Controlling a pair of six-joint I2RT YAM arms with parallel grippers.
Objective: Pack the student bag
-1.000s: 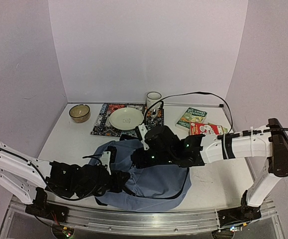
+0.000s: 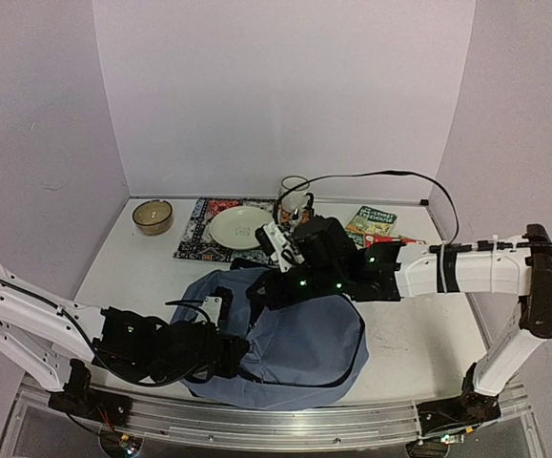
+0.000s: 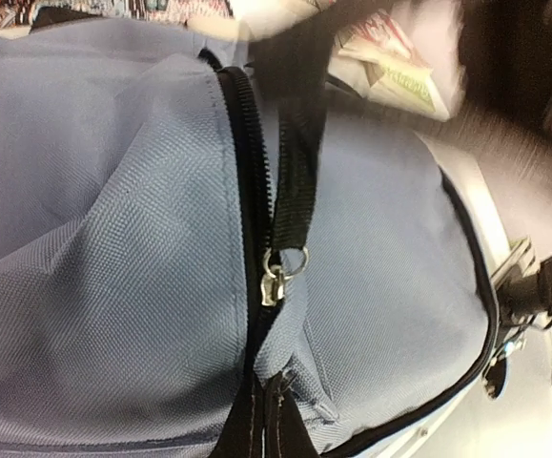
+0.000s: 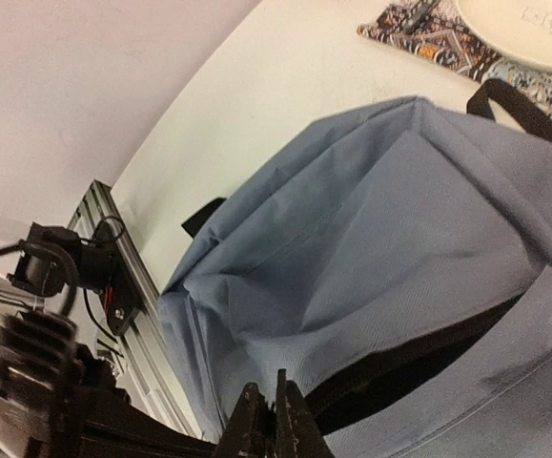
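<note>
A blue-grey bag (image 2: 295, 343) lies at the table's front middle, its black zipper (image 3: 252, 162) partly open. In the left wrist view, my left gripper is shut on a fold of the bag's cloth just below the metal zipper slider (image 3: 273, 286). From the slider's ring a black pull strap (image 3: 296, 181) stretches straight up to my blurred right gripper, which appears shut on its upper end. In the right wrist view the right gripper's (image 4: 273, 415) fingertips are close together above the bag's dark opening (image 4: 380, 382); the strap is hidden there.
Behind the bag, a cream plate (image 2: 240, 227) rests on a patterned cloth (image 2: 192, 234), with a white mug (image 2: 295, 196) beside it. A glass bowl (image 2: 153, 217) stands back left. Books (image 2: 371, 222) lie back right, partly behind the right arm. The table's right front is clear.
The right arm has lifted and shifted slightly, now covering more of the red book and the mug. My left gripper stays at the bag's front left, nearly still.
</note>
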